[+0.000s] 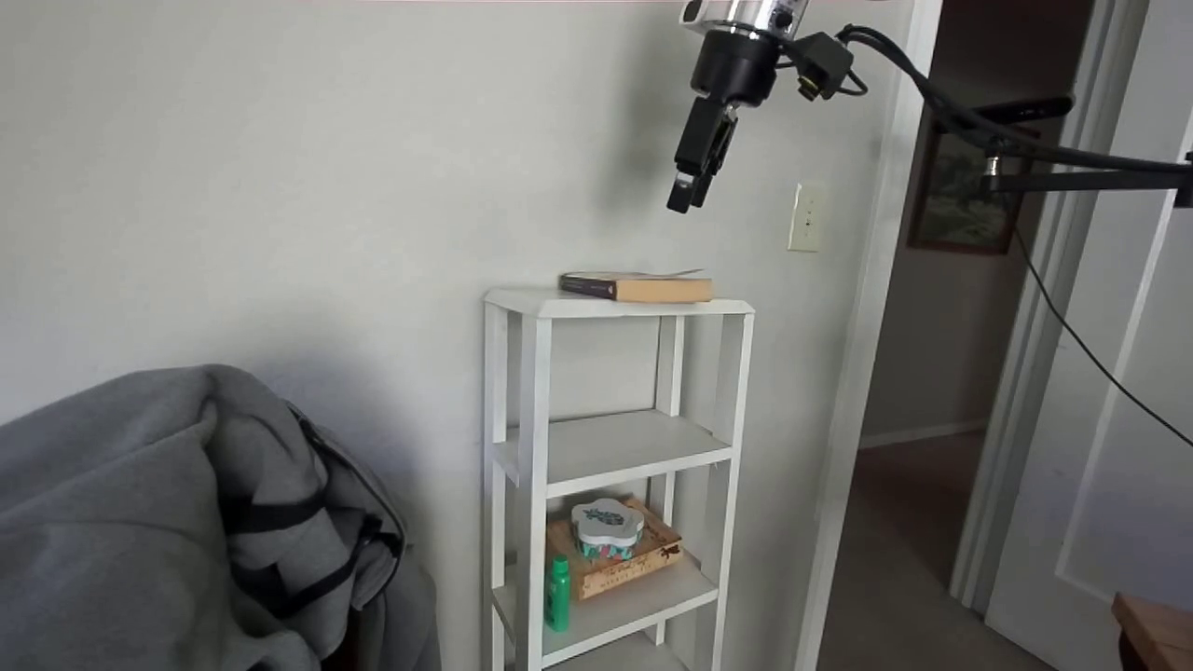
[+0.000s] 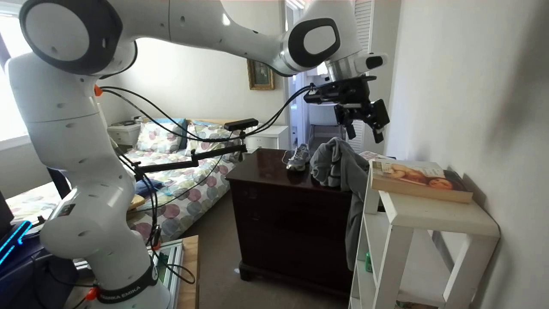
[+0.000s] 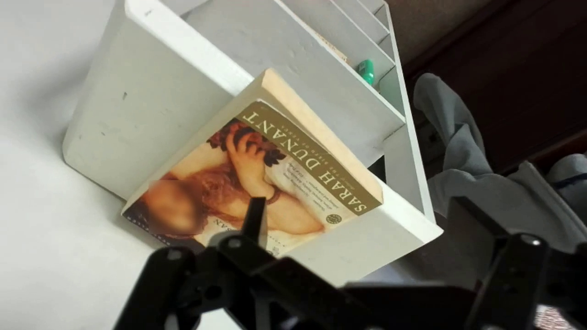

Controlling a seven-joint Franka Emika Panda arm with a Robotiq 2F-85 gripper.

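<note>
A thick paperback book point(image 1: 665, 290) lies flat on the top board of the white shelf unit point(image 1: 632, 451). Its cover faces up in the wrist view, where the book point(image 3: 308, 159) shows the name Sarah Dunant along one edge. My gripper point(image 1: 687, 205) hangs in the air above the book, clear of it. In exterior view 2 the gripper point(image 2: 365, 138) has its fingers spread, with nothing between them. One dark finger point(image 3: 254, 220) overlaps the lower part of the cover in the wrist view, while the other stands far to the right.
On a lower shelf are a green bottle point(image 1: 558, 594), a wooden box point(image 1: 628, 568) and a flower-shaped tin point(image 1: 607, 524). Grey cloth point(image 2: 334, 159) and a shoe point(image 2: 298, 157) rest on the dark dresser point(image 2: 293, 221). The wall runs close behind the shelf unit.
</note>
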